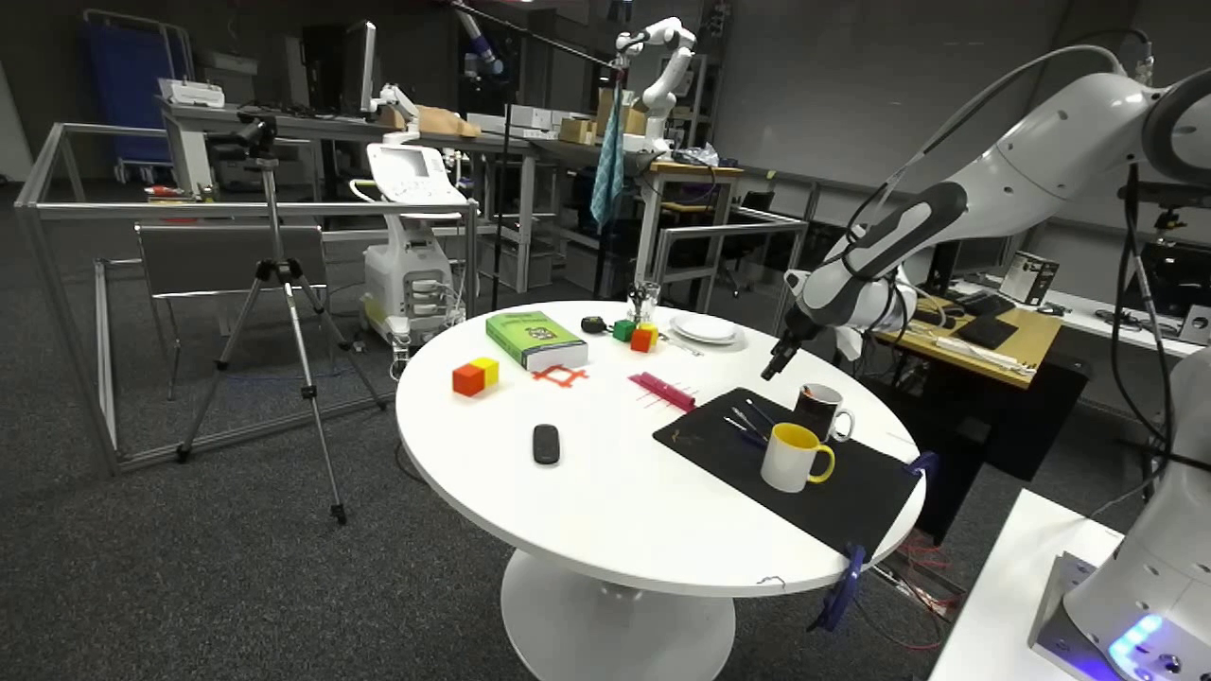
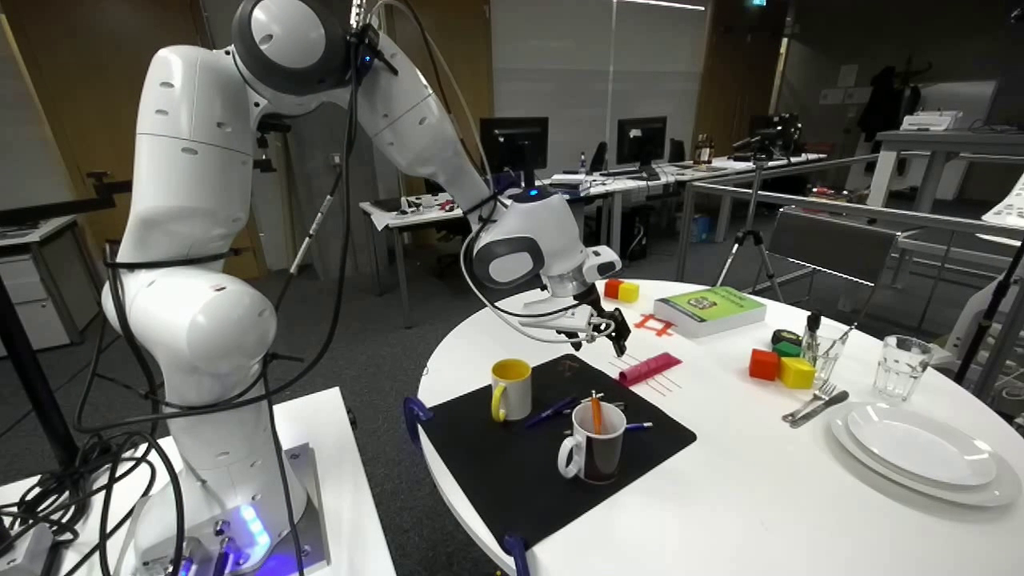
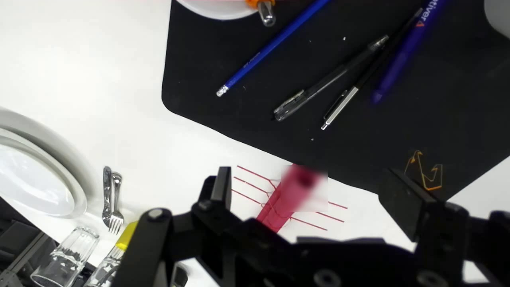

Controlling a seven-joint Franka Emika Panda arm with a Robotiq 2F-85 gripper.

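My gripper is open, with nothing between its spread fingers, and hangs above the table near the black mat (image 3: 201, 71). In exterior view 2 the gripper (image 2: 606, 331) appears behind the mat. A dark-and-white mug (image 2: 602, 451) stands upright on the mat, an orange pen (image 2: 596, 416) sticking out of it. Beside it is a white mug with a yellow inside (image 2: 515, 392). Lying on the mat are a blue pencil (image 3: 270, 50), a clear pen (image 3: 330, 79), a black-and-silver pen (image 3: 351, 93) and a purple pen (image 3: 404, 52).
Past the mat's edge lies a pink piece (image 2: 650, 369), partly blurred in the wrist view. Farther off are a green book (image 2: 710, 309), coloured blocks (image 2: 765, 364), glasses (image 2: 899, 370), cutlery (image 2: 816, 407) and plates (image 2: 850, 451). Blue clamps (image 1: 837, 596) grip the table edge.
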